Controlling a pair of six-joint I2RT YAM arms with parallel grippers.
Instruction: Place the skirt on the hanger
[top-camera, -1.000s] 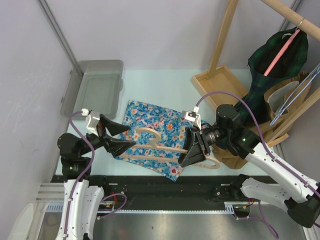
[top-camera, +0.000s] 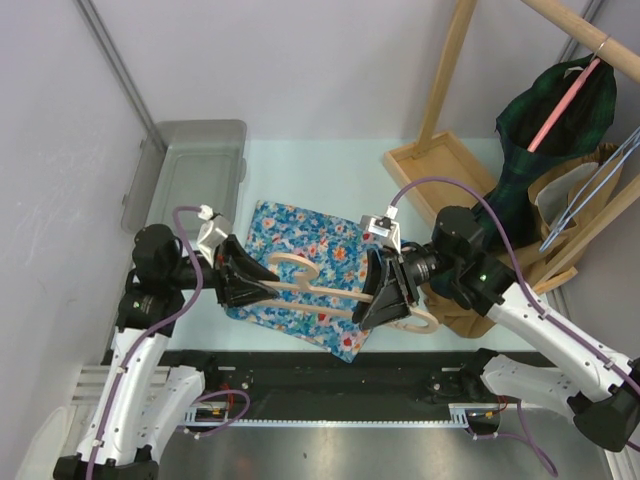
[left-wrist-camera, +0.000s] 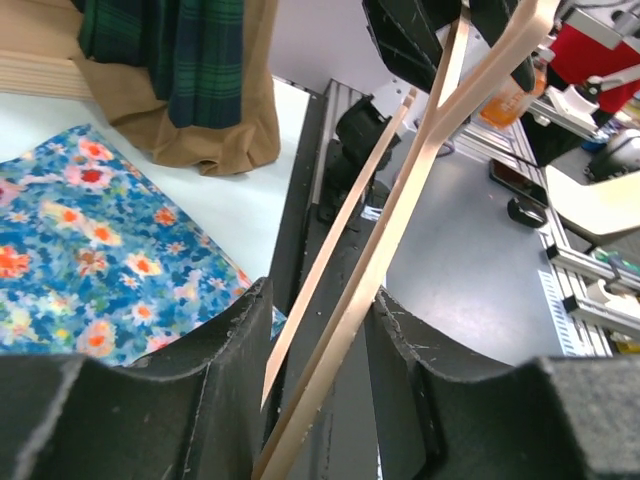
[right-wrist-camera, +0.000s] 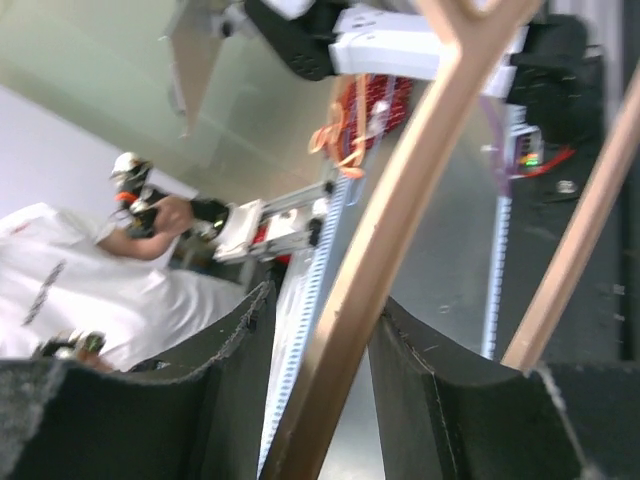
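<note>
The floral blue skirt lies flat on the white table, also visible beside the hanger in the left wrist view. A wooden hanger is held above it between both arms. My right gripper is shut on the hanger's wooden bar. My left gripper has its fingers around the other end of the bar; whether they are closed firmly on it I cannot tell.
A rack at the right holds a dark green plaid garment and several hangers, over a wooden tray and brown cloth. An empty grey bin stands at the back left.
My left gripper has moved right and toward the front from beside the hanger's end to around it, and its fingers look closer together. The right arm and skirt are unchanged.
</note>
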